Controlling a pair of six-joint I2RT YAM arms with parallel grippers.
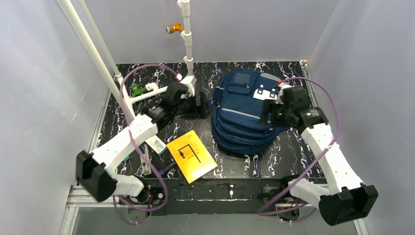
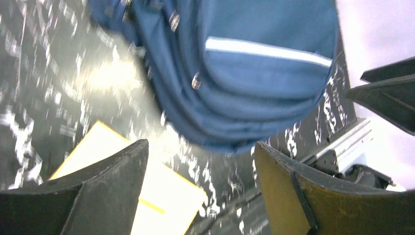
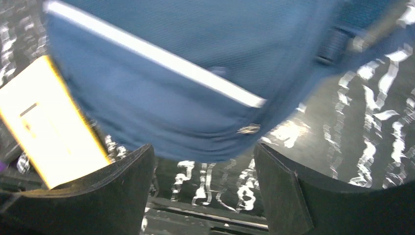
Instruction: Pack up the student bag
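Note:
The navy student bag (image 1: 240, 129) lies flat on the dark marbled table, its front pockets and light stripes facing up. Off its left side, my left gripper (image 1: 198, 106) hovers open; in the left wrist view no object is between its fingers. Over the bag's right part hangs my right gripper (image 1: 268, 112), its fingers (image 3: 129, 181) apart with nothing held. A yellow book (image 1: 192, 155) rests flat in front of the bag, to the left. A small white box (image 1: 156, 145) and a dark purple-ended pen-like item (image 1: 167, 169) lie beside the book.
White pipes (image 1: 188, 44) rise at the back, with an orange valve (image 1: 173, 28). A green fitting (image 1: 138, 90) sits at the back left, and a beige item (image 1: 146, 161) is by the left arm. Bare table shows right of the bag.

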